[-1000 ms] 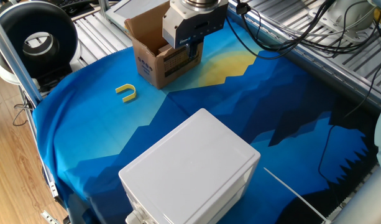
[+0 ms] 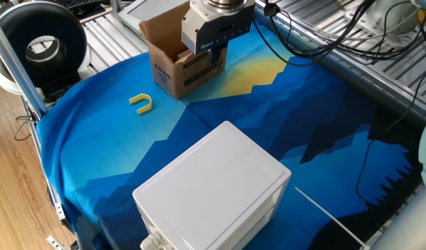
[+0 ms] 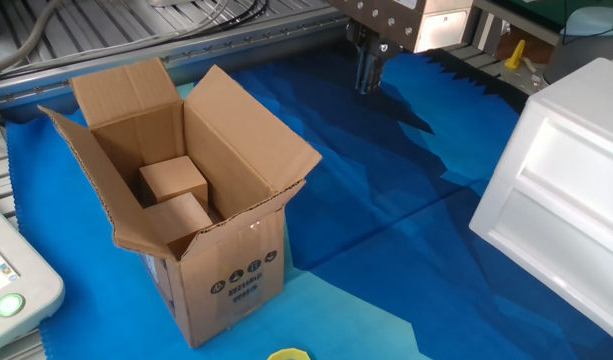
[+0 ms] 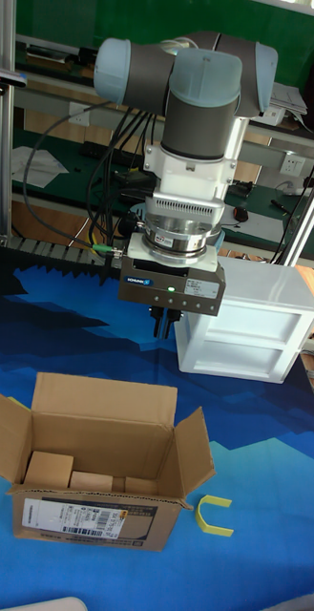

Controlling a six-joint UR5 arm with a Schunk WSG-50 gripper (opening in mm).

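My gripper [image 4: 168, 327], a dark grey block with two short black fingers, hangs above the blue cloth with its fingers close together. It appears shut, and nothing shows between the fingertips. In exterior view 2 the gripper [image 3: 368, 78] hangs between the open cardboard box [image 3: 231, 270] and the white drawer unit [image 3: 576, 190]. Inside the box lie smaller cardboard blocks [image 3: 174, 180]. On the cloth beside the box is a yellow U-shaped piece [image 2: 149, 104], well apart from the gripper. The white drawer unit [image 4: 251, 316] stands behind the gripper in exterior view 3.
The box's flaps [image 4: 195, 450] stick outward above its walls. A thin white rod [image 2: 327, 214] lies to the right of the drawer unit in exterior view 1. Cables [image 2: 324, 48] run along the metal rail. Much of the cloth [image 2: 247, 114] between box and drawer unit is clear.
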